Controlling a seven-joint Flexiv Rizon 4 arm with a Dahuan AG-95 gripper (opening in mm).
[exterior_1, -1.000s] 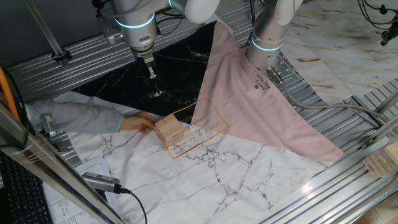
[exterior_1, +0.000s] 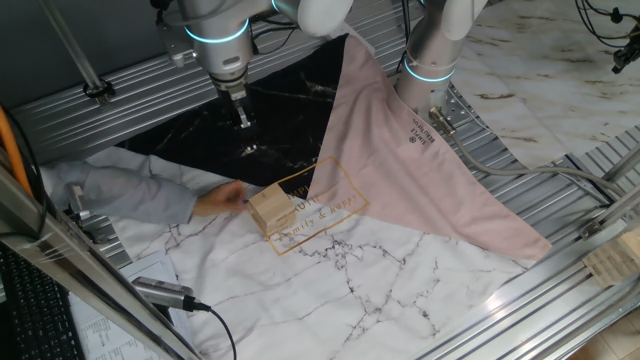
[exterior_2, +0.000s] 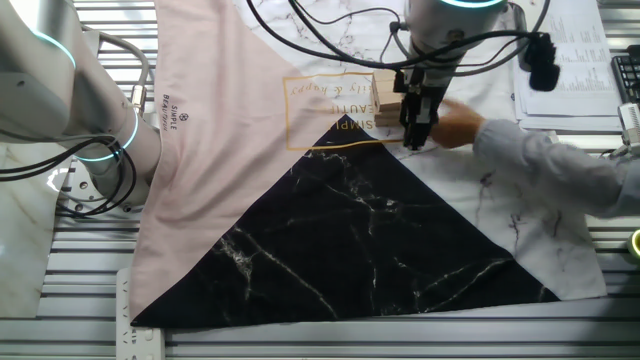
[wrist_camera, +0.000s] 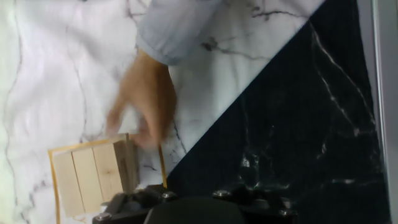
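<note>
My gripper (exterior_1: 246, 138) hangs fingers-down over the black part of the cloth, apart from the wooden blocks (exterior_1: 272, 208). Those pale blocks lie side by side in a compact group on the gold-printed frame of the cloth. In the wrist view the blocks (wrist_camera: 90, 177) show at the lower left, partly covered by the gripper's dark parts along the bottom edge. From the other side, the gripper (exterior_2: 417, 135) partly hides the blocks (exterior_2: 386, 95). No object shows in its grasp, but how its fingers stand is unclear.
A person's hand (wrist_camera: 146, 99), blurred in the wrist view, is beside the blocks, with a grey sleeve behind it. The black, pink and white cloth (exterior_1: 400, 175) covers the table. My own arm (exterior_1: 430, 70) stands at its edge. The pink and black areas are clear.
The person's hand has shifted slightly beside the blocks. My arm has shifted slightly, and the blocks look unmoved.
</note>
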